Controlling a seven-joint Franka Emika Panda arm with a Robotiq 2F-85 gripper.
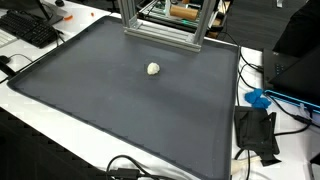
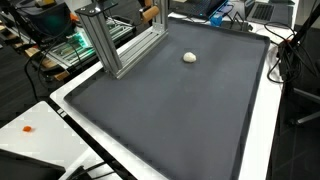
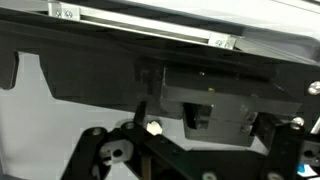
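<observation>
A small whitish round object lies alone on the dark grey mat, towards its far side in exterior view 1. In exterior view 2 the same round object sits near the mat's back edge. Low in the wrist view, my gripper stands open, its dark fingers far apart. A dark, glossy block-like part shows beyond and between them; whether they touch it I cannot tell. The round object appears small beside the left finger, well beyond it. Neither exterior view clearly shows my gripper.
A metal frame stands at the mat's far edge, with a wooden piece on it. A keyboard, black cables and a blue item lie off the mat. Most of the mat is bare.
</observation>
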